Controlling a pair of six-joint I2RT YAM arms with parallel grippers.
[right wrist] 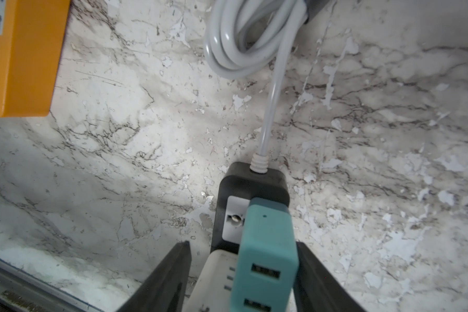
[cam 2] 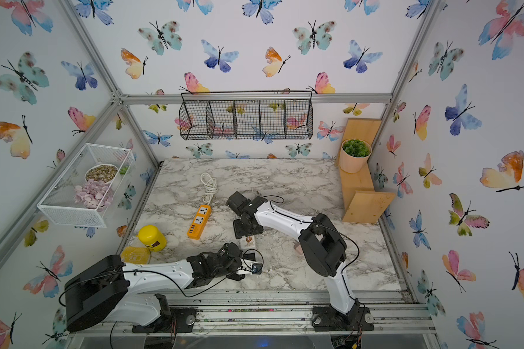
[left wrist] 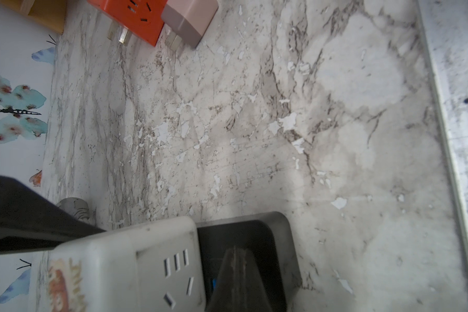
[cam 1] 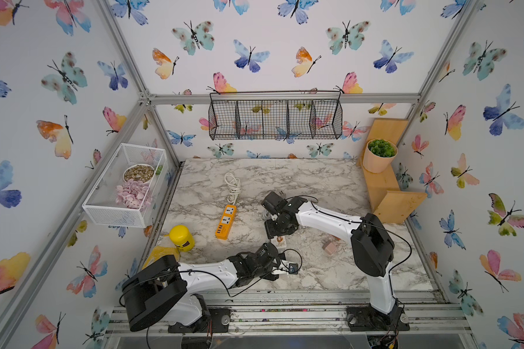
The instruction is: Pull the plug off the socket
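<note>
A black power strip (right wrist: 231,179) lies mid-table, its pale cable at the far end. Plugged onto it are a teal plug (right wrist: 269,244) and a large white plug (left wrist: 156,265) with slots and a printed picture. In the right wrist view, my right gripper is part open, a finger on either side of the teal plug and part of the white one; I cannot tell whether they touch. My left gripper is shut at the strip's near end (left wrist: 283,236), beside the white plug, with nothing visible between its fingers. The overhead views largely hide the teal plug under the right gripper.
An orange strip (cam 1: 225,222) lies to the left, with a yellow cylinder (cam 1: 181,238) nearer the left edge. Right of the strip are a red plug (left wrist: 140,18) and a pink block (cam 1: 329,248). The back of the table is clear except for the orange strip's coiled white cable and a plant on a wooden stand.
</note>
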